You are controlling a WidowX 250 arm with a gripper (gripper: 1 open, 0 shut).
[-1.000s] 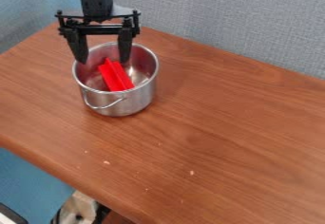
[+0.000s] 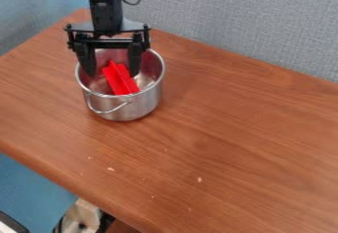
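A silver metal pot (image 2: 138,104) with a wire handle stands on the wooden table toward the left back. Inside it lies a red object (image 2: 121,79), apparently long pieces, leaning across the bottom. My black gripper (image 2: 111,62) is open over the pot, its two fingers reaching down to about the rim, one on each side above the red object, which appears not to be held.
The wide wooden table (image 2: 238,158) is clear to the right and front. A grey textured wall (image 2: 251,30) runs along the back. Blue floor shows at the lower left beyond the table's edge.
My gripper has moved slightly right and lower toward the inside of the pot. The pot and red object look unmoved.
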